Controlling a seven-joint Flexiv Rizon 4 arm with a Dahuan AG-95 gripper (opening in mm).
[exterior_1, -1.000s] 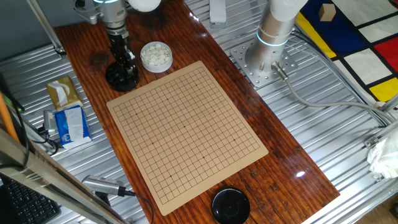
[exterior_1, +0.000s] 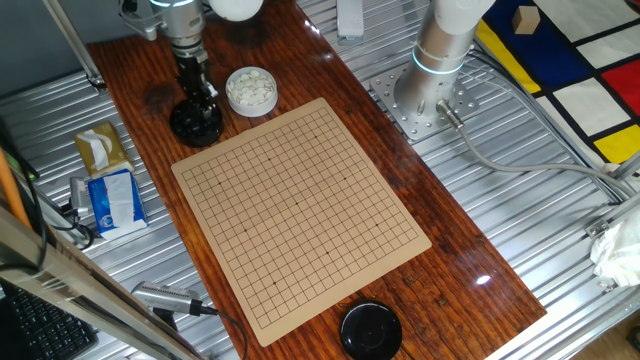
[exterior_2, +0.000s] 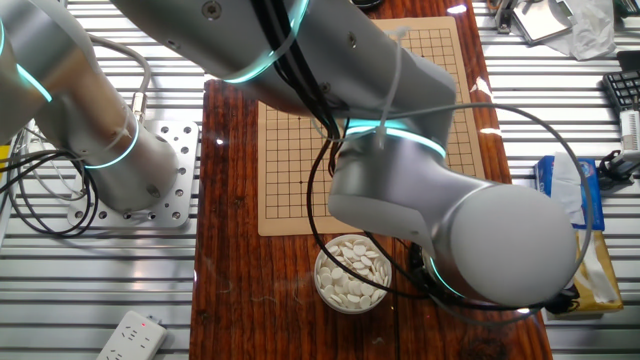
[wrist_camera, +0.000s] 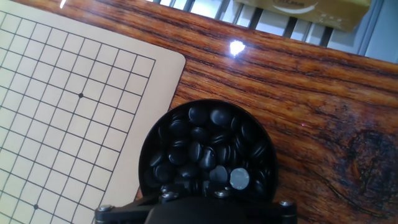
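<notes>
My gripper (exterior_1: 204, 103) points down over the bowl of black stones (exterior_1: 196, 124), at the far left of the table. In the wrist view, the dark gripper overlaps the near rim of that black bowl (wrist_camera: 148, 143). Its fingertips are hard to make out against the black stones (wrist_camera: 177, 127), so whether it holds one is unclear. One pale grey disc (wrist_camera: 240, 178) lies among them. The square go board (exterior_1: 297, 204) is bare. A white bowl (exterior_1: 234, 100) full of white stones (exterior_2: 352, 273) stands beside the black bowl.
A black lid or dish (exterior_1: 370, 331) lies beyond the opposite end of the board. Tissue packs, one blue (exterior_1: 118, 203) and one gold (exterior_1: 103, 150), are off the table's left side. The arm's base (exterior_1: 425, 95) stands at the right. Bare wood lies along the board's right side.
</notes>
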